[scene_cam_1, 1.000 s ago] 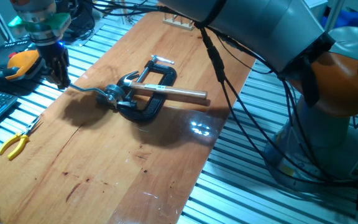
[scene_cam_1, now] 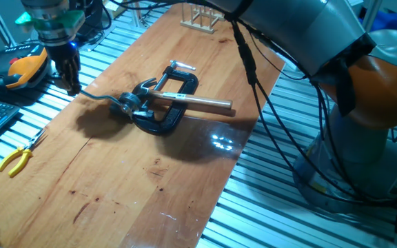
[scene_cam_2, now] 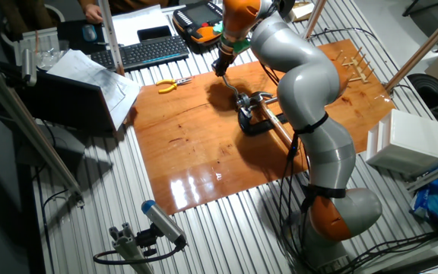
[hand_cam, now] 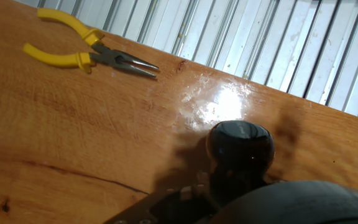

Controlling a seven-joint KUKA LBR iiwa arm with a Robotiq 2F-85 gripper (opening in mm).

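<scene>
High over the table's far left edge in exterior view 1, my gripper [scene_cam_1: 72,89] appears shut on the end of a bent metal tool [scene_cam_1: 102,97]. The tool's wavy shank runs down to a round metal head by the black C-clamp [scene_cam_1: 158,127]. Across the clamp lies a hammer [scene_cam_1: 198,102] with a wooden handle, its claw head near the tool's head. Exterior view 2 has the gripper [scene_cam_2: 220,70] and the shank reaching toward the clamp [scene_cam_2: 255,125]. A dark rounded knob [hand_cam: 241,149] shows in the wrist view; the fingertips' contact is hidden.
Yellow-handled pliers [scene_cam_1: 21,157] lie near the table's left edge. A small wooden rack [scene_cam_1: 200,19] stands at the back. Beyond the edge are a keyboard [scene_cam_2: 144,53] and an orange-black case [scene_cam_2: 198,24]. The table's front part is bare.
My gripper has drifted slightly right with the bent tool. The clamp and the hammer have shifted a little to the right too. The pliers are unmoved.
</scene>
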